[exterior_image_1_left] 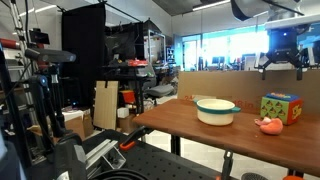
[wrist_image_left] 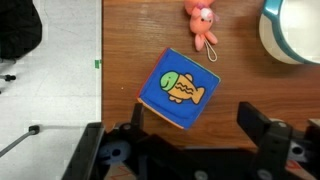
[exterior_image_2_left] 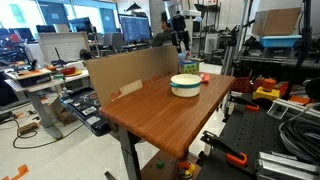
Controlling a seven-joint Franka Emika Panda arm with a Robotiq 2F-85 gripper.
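Observation:
A colourful cube-shaped box (exterior_image_1_left: 281,107) stands on the wooden table; its blue top (wrist_image_left: 180,86) bears a fish picture in the wrist view. Above it hangs my gripper (exterior_image_1_left: 283,70), fingers wide apart and pointing down, clear of the box with nothing between them. Both dark fingers (wrist_image_left: 265,128) appear along the bottom of the wrist view. A pink-orange soft toy (exterior_image_1_left: 269,126) lies on the table close to the box. The white bowl with a green-blue rim (exterior_image_1_left: 216,111) sits farther left in exterior view 1; only part of this bowl (wrist_image_left: 293,32) enters the wrist view.
A brown panel (exterior_image_2_left: 120,77) runs along one side of the table (exterior_image_2_left: 168,122). Bare tabletop extends beyond the bowl, towards the near end in exterior view 2. Cables and tools lie on a dark surface (exterior_image_2_left: 255,148) beside the table.

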